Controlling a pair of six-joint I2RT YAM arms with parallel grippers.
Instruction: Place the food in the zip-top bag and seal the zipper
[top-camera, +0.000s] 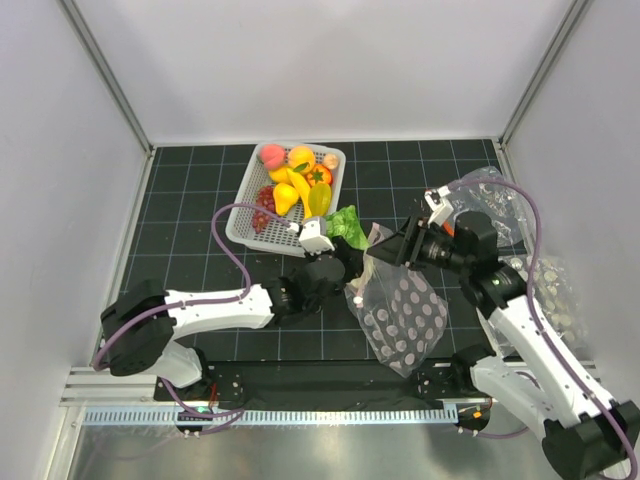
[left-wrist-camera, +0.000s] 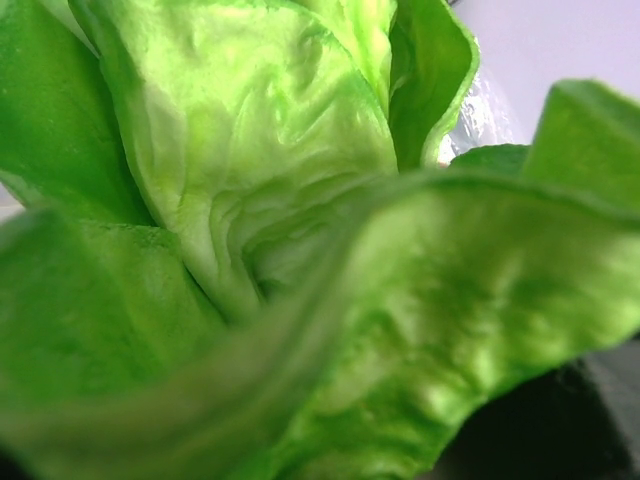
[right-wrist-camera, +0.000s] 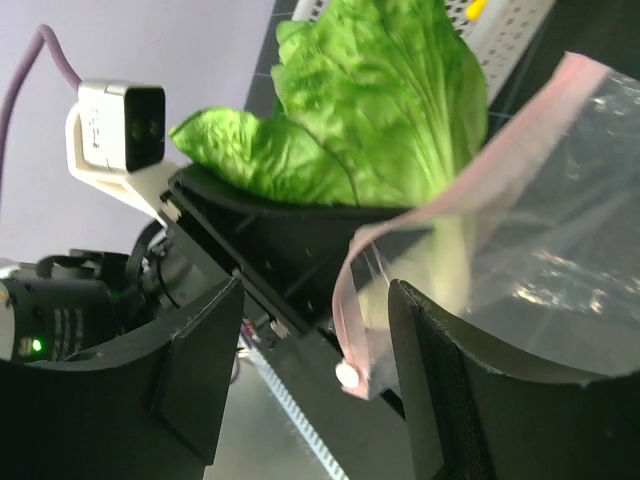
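A green lettuce leans against my left gripper at the mouth of the clear zip bag. Its leaves fill the left wrist view and cover most of that gripper's fingers, so their grip on it cannot be made out. In the right wrist view, the pale lower end of the lettuce shows through the clear plastic, inside the pink-edged bag opening. My right gripper is open, its fingers apart; the bag's near corner with a white slider appears in the gap, apparently not clamped.
A grey basket of toy fruit, including bananas, grapes and a pear, stands behind the left arm. More clear bags lie along the right edge. The dark tiled table is otherwise bare at the left.
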